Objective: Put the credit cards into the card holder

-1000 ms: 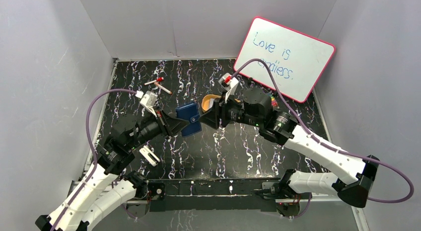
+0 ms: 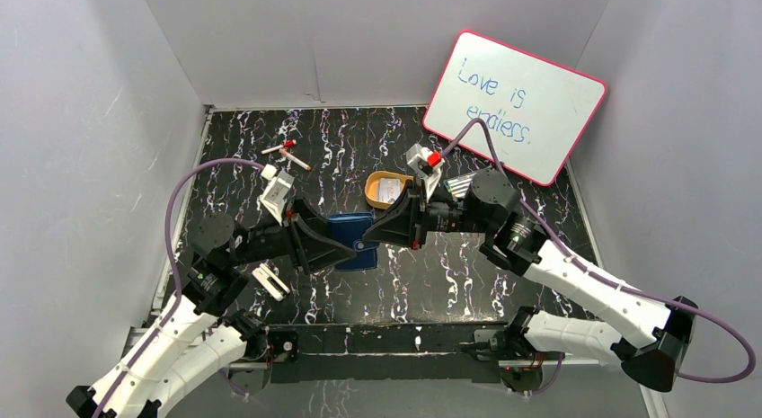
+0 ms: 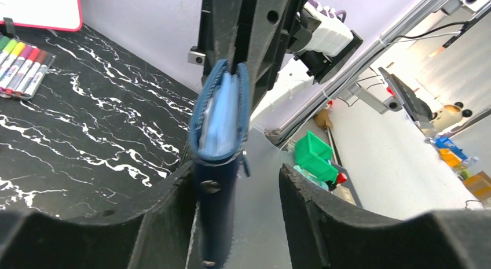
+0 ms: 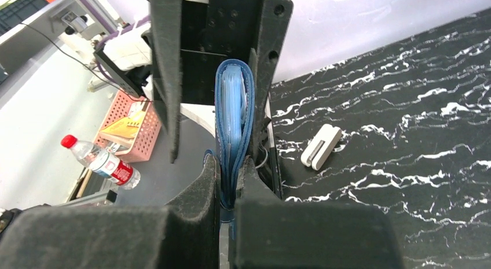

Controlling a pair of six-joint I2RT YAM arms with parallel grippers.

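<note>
The dark blue card holder (image 2: 359, 259) is held up above the table between both arms, its opening upward with light-blue inner sleeves (image 4: 233, 101) showing. My right gripper is shut on one side of it. On the opposite side, my left gripper stands open; the holder lies between its spread fingers, closer to the left one, with clear space beside the right one. White cards (image 2: 389, 190) lie in a yellow tray (image 2: 369, 190) behind the right gripper, partly covered by it. I cannot tell whether the holder contains any card.
A small white box (image 2: 270, 281) lies at the front left of the marble table. Two markers (image 2: 295, 159) rest at the back left. Beyond the right arm are a pack of coloured pens (image 3: 23, 69) and a leaning whiteboard (image 2: 514, 103). The table's middle front is free.
The left gripper has opened and let go of the holder. The holder has shifted slightly right and toward the front, and now hangs straighter.
</note>
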